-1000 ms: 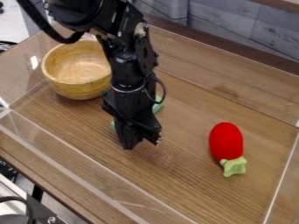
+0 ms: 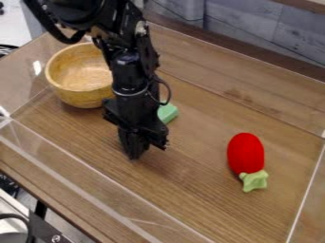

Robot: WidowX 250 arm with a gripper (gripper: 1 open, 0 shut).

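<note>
The black robot gripper (image 2: 135, 144) hangs low over the wooden table, its fingertips at or near the surface; it looks shut, with nothing visible between its fingers. Just behind it, partly hidden, lies a green object (image 2: 166, 114). A wooden bowl (image 2: 74, 80) sits at the upper left, beside the arm. A red object with a pale green end (image 2: 245, 154) lies on the right.
The table (image 2: 178, 199) is bare at the front and between the gripper and the red object. A grey wall (image 2: 241, 28) borders the back, and the table's left edge runs along the lower left.
The arm and gripper have shifted slightly to the left. The bowl and the red object have not moved.
</note>
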